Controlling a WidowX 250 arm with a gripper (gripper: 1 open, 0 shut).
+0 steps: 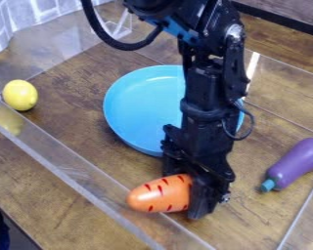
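My black gripper (196,186) is low over the wooden floor at the lower middle, shut on an orange toy carrot (159,195) with red stripes. The carrot points toward the lower left, its back end hidden in the fingers. Behind the arm lies a blue plate (133,103), partly covered by it.
A purple toy eggplant (296,161) lies on the right, near the gripper. A yellow lemon-like object (21,95) is at the left. A clear barrier (67,166) runs diagonally along the lower left. Bare wood shows at left and top right.
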